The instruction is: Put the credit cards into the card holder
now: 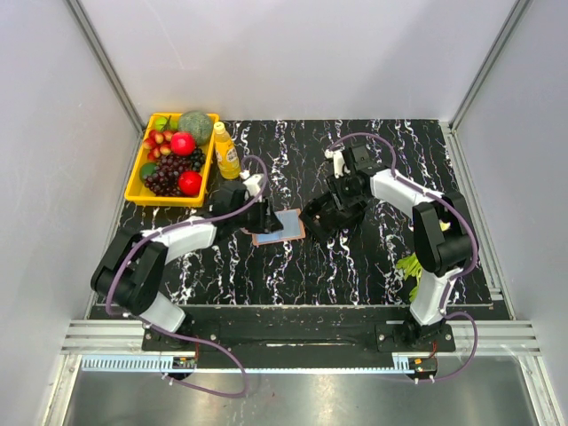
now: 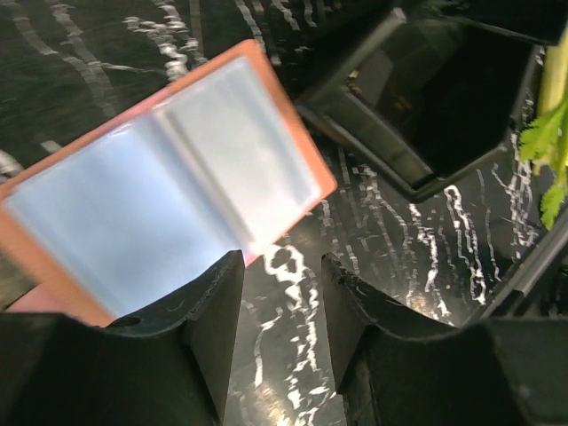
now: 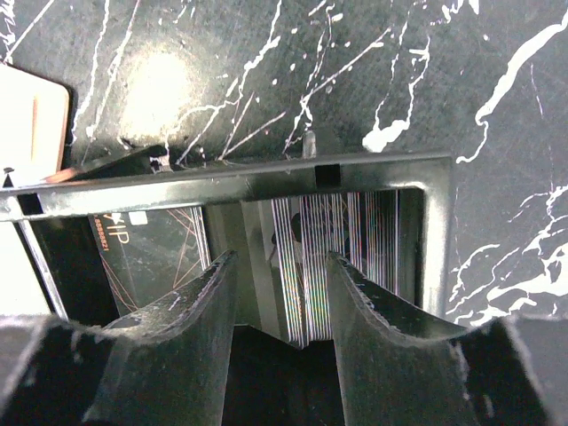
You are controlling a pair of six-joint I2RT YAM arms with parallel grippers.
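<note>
The black card holder (image 1: pixel 324 222) lies at the centre right of the table; in the right wrist view a dark card (image 3: pixel 146 262) and several striped card edges (image 3: pixel 315 266) show inside its frame (image 3: pixel 435 240). My right gripper is open over it, nothing clearly between its fingers. A flat orange-rimmed holder with pale blue and white panels (image 2: pixel 133 226) lies left of the black holder. My left gripper is part open with nothing between its fingers, over that flat piece's near edge (image 1: pixel 266 222).
A yellow crate of fruit (image 1: pixel 138 191) stands at the back left with a yellow bottle (image 1: pixel 225 155) beside it. Leafy greens (image 1: pixel 408 266) lie at the right under my right arm. The front middle of the table is clear.
</note>
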